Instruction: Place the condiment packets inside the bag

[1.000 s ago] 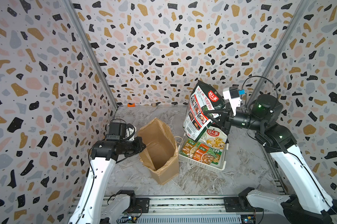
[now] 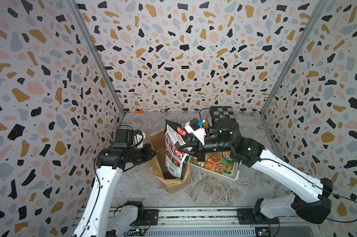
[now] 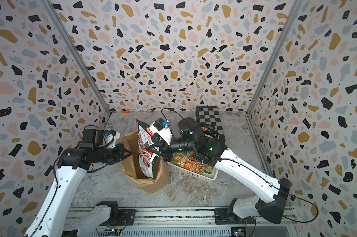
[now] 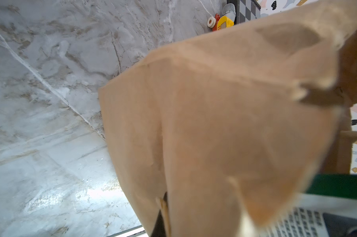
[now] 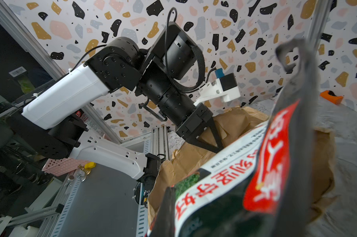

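A dark green, white and red condiment packet (image 2: 174, 152) hangs upright, its lower end inside the mouth of the brown paper bag (image 2: 170, 184). My right gripper (image 2: 183, 149) is shut on its side edge; close up in the right wrist view, the packet (image 5: 233, 185) fills the lower right. At the bag's left rim, my left gripper (image 2: 151, 153) is shut on the paper, which the left wrist view shows as the bag's brown side (image 4: 225, 130). Several more packets (image 2: 217, 163) lie in a white basket (image 2: 222, 177) right of the bag, partly hidden under the right arm.
A checkered board (image 3: 210, 116) and cables sit at the back, behind the right arm. An orange item (image 2: 139, 111) lies by the back wall. Marble table (image 2: 210, 193) in front of the basket is clear.
My right gripper has carried the packet left and down from above the basket, and the packet's lower part has entered the bag's opening. The left arm has stayed still.
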